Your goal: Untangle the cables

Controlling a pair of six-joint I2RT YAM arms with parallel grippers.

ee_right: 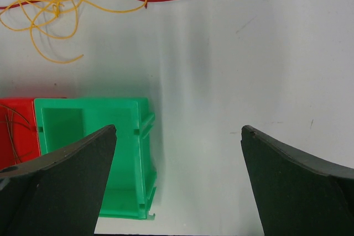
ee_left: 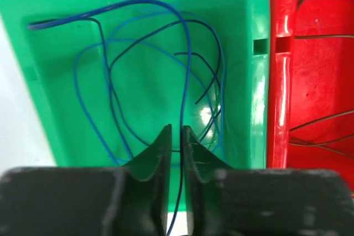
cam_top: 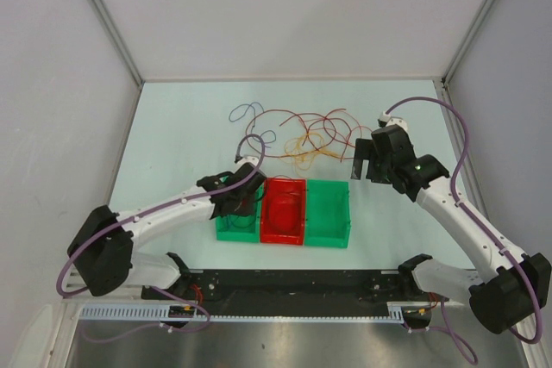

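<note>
Over the left green compartment (ee_left: 257,4), my left gripper points down with its fingertips a narrow gap apart. A blue cable (ee_left: 187,70) runs through that gap and arches across the compartment; whether the fingers touch it is hard to tell. Beneath it lie loops of blue cable (ee_left: 83,106) and darker cable. Right of the bins, my right gripper stands wide open and empty above bare table. Behind the bins, red cable (cam_top: 302,116) and yellow cable (cam_top: 302,157) cross in a loose tangle. A blue cable (cam_top: 240,109) lies left of them.
The red compartment (ee_left: 279,98) holds some thin, dark-looking cable. The right green compartment (ee_right: 142,153) is empty. White table (ee_right: 238,53) lies clear to the right of the bins and at the far left.
</note>
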